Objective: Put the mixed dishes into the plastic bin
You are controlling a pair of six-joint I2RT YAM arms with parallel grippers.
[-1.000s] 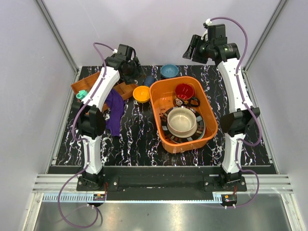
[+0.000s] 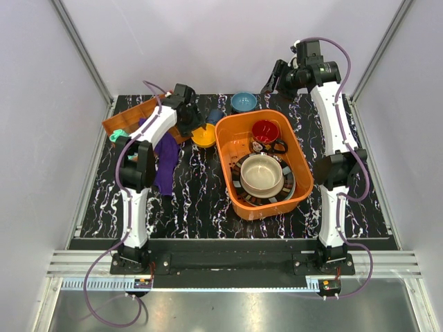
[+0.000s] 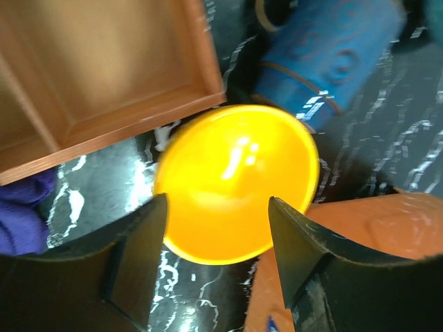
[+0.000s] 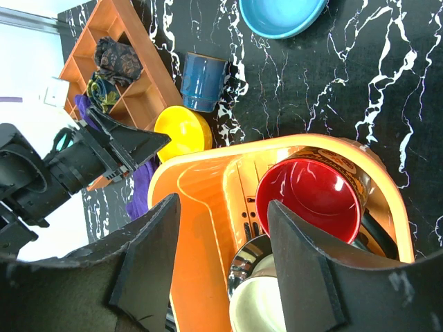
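My left gripper is open just over a yellow bowl (image 3: 235, 166), left of the orange bin (image 2: 228, 207). A blue cup (image 3: 325, 55) lies beside that bowl, and a light-blue bowl (image 2: 243, 102) stands behind the bin. The bin holds a red bowl (image 4: 308, 190), a cream bowl (image 2: 261, 173) on patterned plates and a dark patterned item. My right gripper hangs open above the bin's back right.
A wooden compartment tray (image 3: 111, 111) with cloths stands at the back left, a purple cloth (image 2: 166, 169) beside it. The front left of the marble counter is clear.
The left gripper has moved down toward the yellow bowl. The right gripper has also shifted slightly downward in the top view. The dishes are unmoved.
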